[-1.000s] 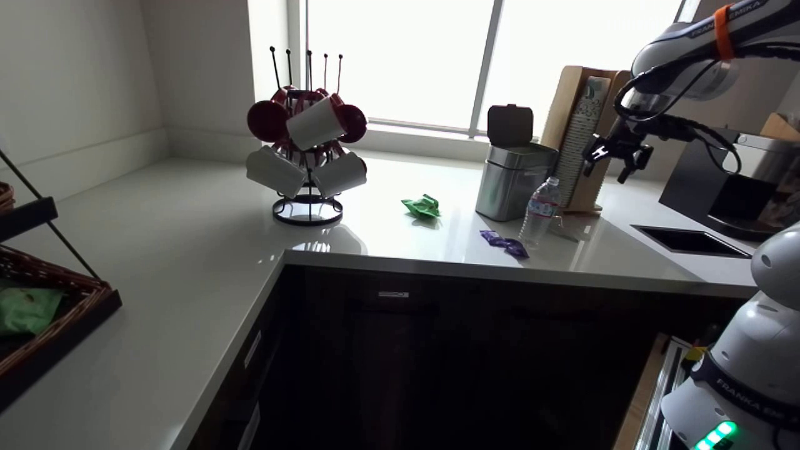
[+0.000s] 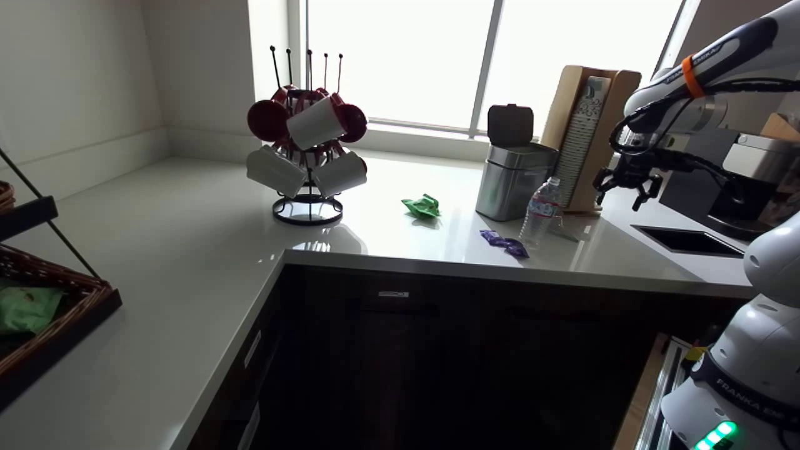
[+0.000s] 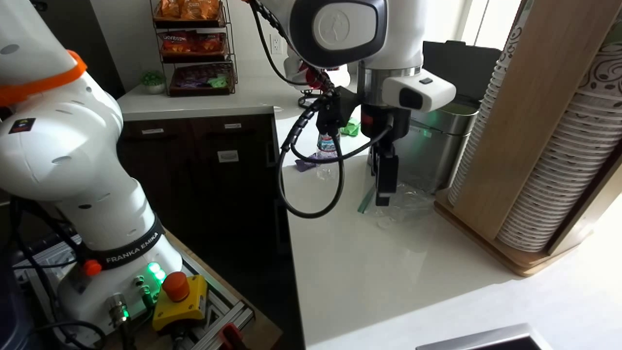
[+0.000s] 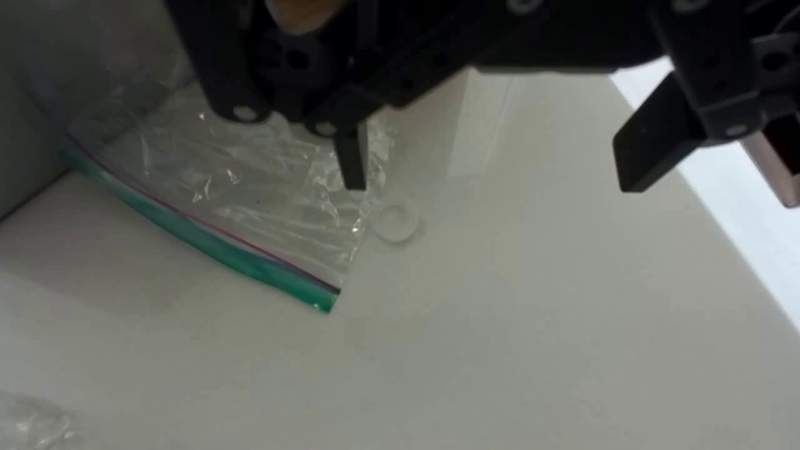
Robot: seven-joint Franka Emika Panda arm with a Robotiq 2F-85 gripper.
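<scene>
My gripper [image 2: 619,199] hangs in the air above the counter, in front of the cup rack. Its fingers stand wide apart in the wrist view, with nothing held in the gap [image 4: 493,184]. A clear zip bag [image 4: 232,191] with a green seal lies flat to the left, partly behind the left finger. Just beyond the bag's corner rests a small clear round cap or ring [image 4: 395,220]. A clear water bottle [image 2: 541,209] stands upright beside a purple packet [image 2: 504,243]. Farther left lies a crumpled green packet [image 2: 422,206].
A steel bin [image 2: 514,180] with its lid up stands behind the bottle. The tall wooden cup rack [image 3: 513,128] is close to the gripper. Mugs hang on a stand [image 2: 307,210] at the left. Bare counter [image 3: 350,262] lies toward the sink opening [image 2: 686,240].
The gripper has come lower and a little to the right in exterior view 1, with the arm lowered and turned. Objects on the counter have not moved.
</scene>
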